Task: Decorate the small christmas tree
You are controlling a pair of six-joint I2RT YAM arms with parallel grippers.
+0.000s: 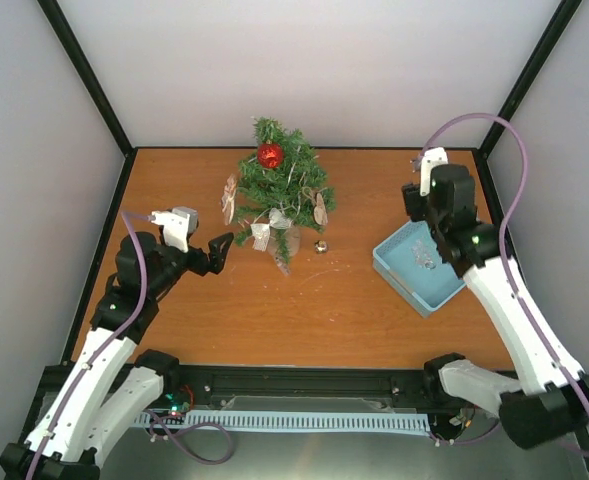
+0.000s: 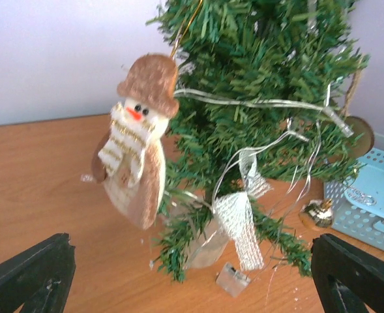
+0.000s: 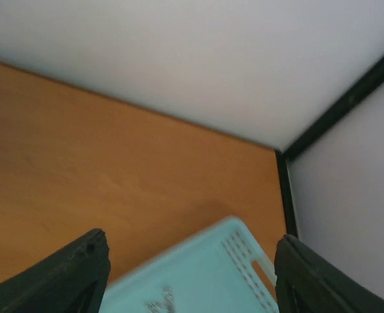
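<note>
The small Christmas tree (image 1: 279, 185) stands at the back middle with a red ball (image 1: 270, 155), silver ribbons and flat ornaments. In the left wrist view a snowman ornament (image 2: 133, 140) hangs from its branches, and a small gold bell (image 2: 319, 212) lies on the table beside it. My left gripper (image 1: 219, 253) is open at the tree's left, empty. My right gripper is raised over the blue basket (image 3: 224, 261), its fingers apart with nothing between them; small silver items lie in the basket.
The wooden table (image 1: 324, 320) is clear at the front and far left. Walls with dark edge beams (image 1: 519, 80) enclose the back and sides.
</note>
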